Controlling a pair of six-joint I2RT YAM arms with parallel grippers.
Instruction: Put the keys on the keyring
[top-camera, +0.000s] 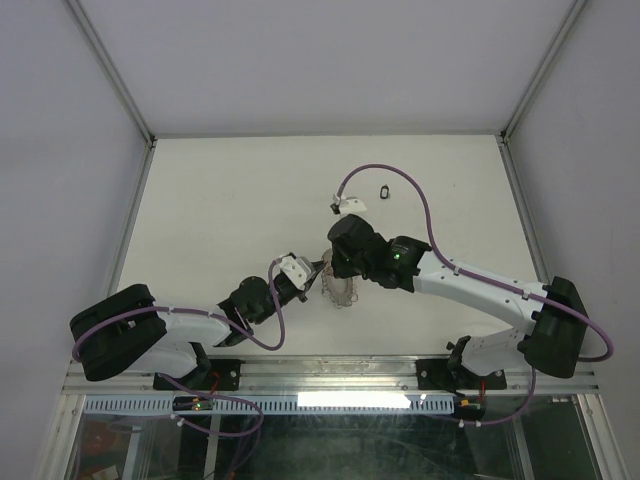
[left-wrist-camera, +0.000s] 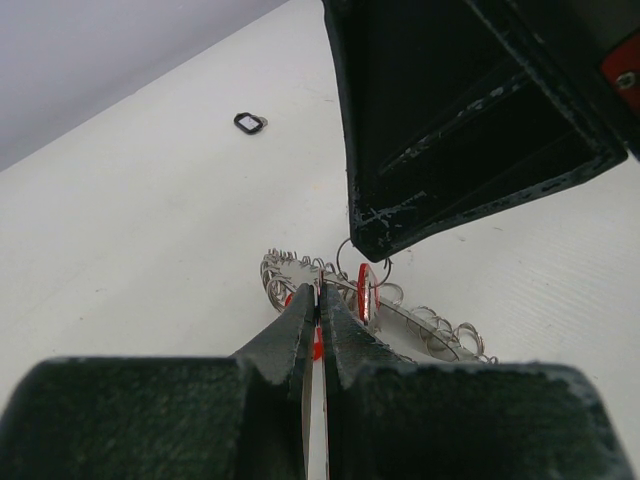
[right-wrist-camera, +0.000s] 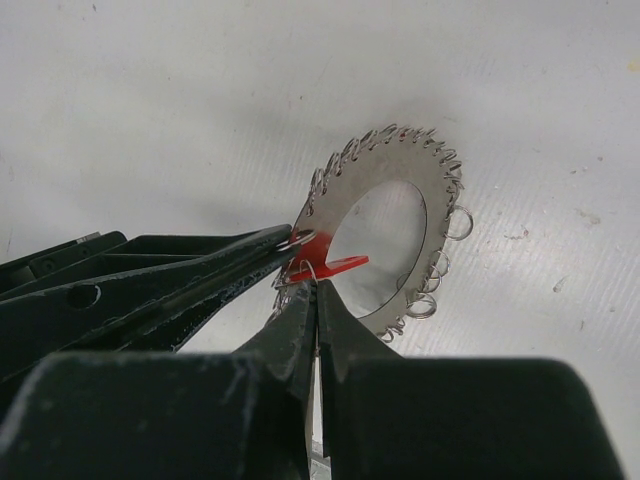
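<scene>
The keyring is a flat metal oval plate (right-wrist-camera: 432, 180) edged with small wire rings, lying near the table's middle front (top-camera: 340, 291). A red key sits at its left rim, and red also shows beside the plate in the left wrist view (left-wrist-camera: 367, 290). My left gripper is shut, with a thin wire loop at its tips. Close beside it, my right gripper is shut, and a thin wire loop runs into its tips. In the left wrist view the right gripper looms over the plate. From above, the arms partly cover the plate.
A small dark tag (top-camera: 385, 192) lies alone at the back right of the white table. Both grippers crowd together over the plate with almost no gap. The table's left and back areas are otherwise clear.
</scene>
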